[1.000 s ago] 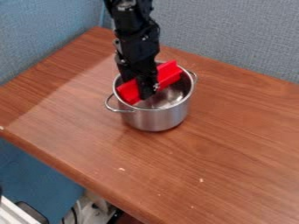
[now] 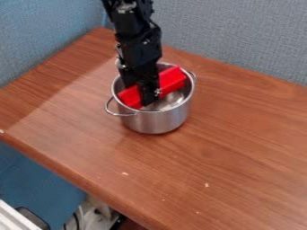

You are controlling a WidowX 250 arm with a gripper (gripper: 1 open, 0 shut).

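Observation:
My black gripper [image 2: 149,91] reaches down from the top into a steel pot [image 2: 159,120] with two handles, on the wooden table. A red block [image 2: 171,78] lies at a slant inside the pot, and the gripper is shut on it around its middle. The fingertips are partly hidden against the block and the pot's inside.
The wooden table [image 2: 240,153] is clear to the right and front of the pot. Blue-grey padded walls stand behind and at the left. Past the table's lower-left edge are cables and a white object [image 2: 14,218].
The gripper and red block have moved slightly down and left into the pot since a second ago; the pot has shifted slightly left.

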